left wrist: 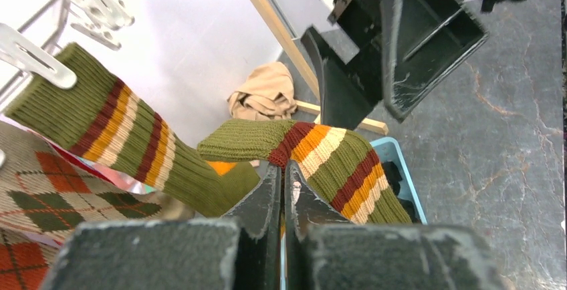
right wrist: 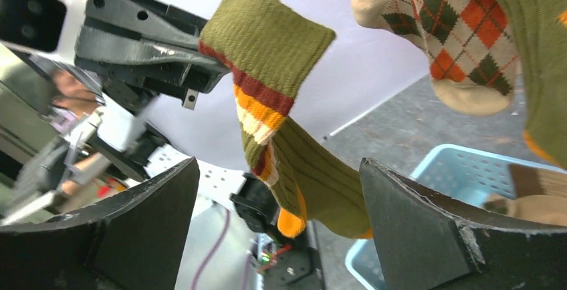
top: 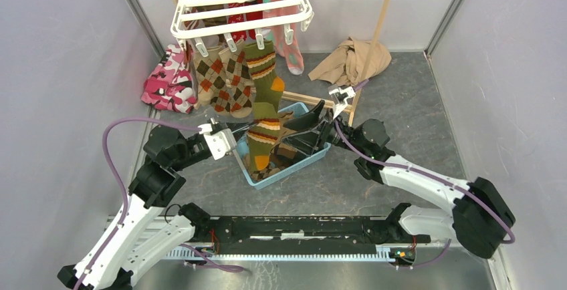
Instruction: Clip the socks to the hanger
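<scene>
An olive striped sock (top: 262, 144) hangs from my left gripper (top: 249, 127), which is shut on its upper end, over the blue bin. In the left wrist view its top folds over the fingertips (left wrist: 282, 170). My right gripper (top: 302, 131) stands open close to that sock, on its right, its fingers (right wrist: 428, 230) framing the dangling lower part in the right wrist view. A matching olive sock (top: 262, 69) hangs from the white clip hanger (top: 242, 9), beside argyle socks (top: 210, 76).
The blue bin (top: 287, 179) holds more socks below. A beige cloth (top: 349, 63) lies at the back right by a wooden pole (top: 379, 16). Pink camouflage fabric (top: 166, 83) sits at the left. Bare floor is at the right.
</scene>
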